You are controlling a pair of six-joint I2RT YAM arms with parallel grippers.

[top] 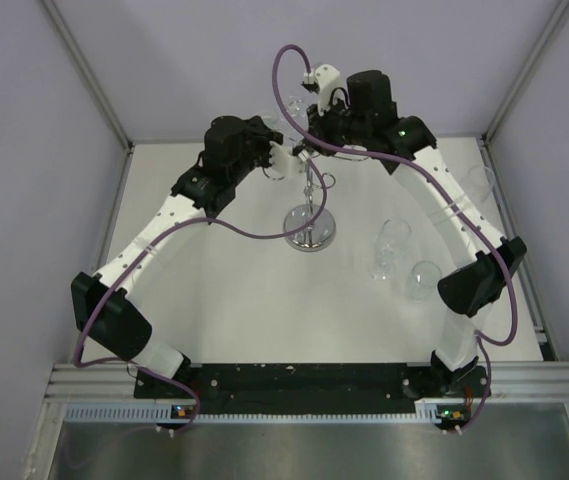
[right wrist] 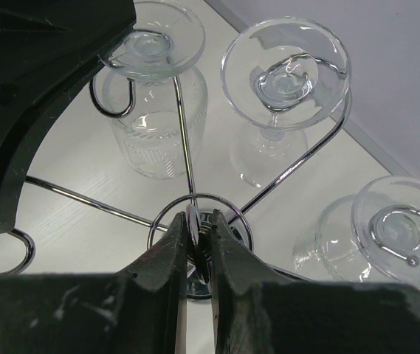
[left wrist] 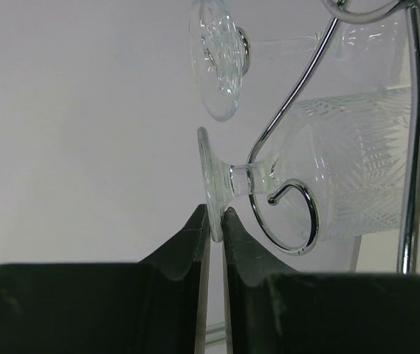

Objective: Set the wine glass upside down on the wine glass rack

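The clear wine glass hangs upside down, its stem inside a curled hook of the metal wine glass rack (left wrist: 414, 147). In the left wrist view its foot (left wrist: 211, 177) is at the left and its cut-pattern bowl (left wrist: 365, 162) to the right. My left gripper has the foot's rim between its fingertips, with only a narrow gap; whether it grips cannot be told. In the right wrist view the left gripper's black body covers part of that foot (right wrist: 150, 40). My right gripper is shut on the rack's top ring (right wrist: 235, 214).
Other glasses hang upside down on the rack (right wrist: 285, 74) (right wrist: 401, 232). An empty hook (right wrist: 25, 251) shows at the lower left. More glasses (top: 394, 235) (top: 423, 280) (top: 479, 182) are on the table's right side. The table's left part is clear.
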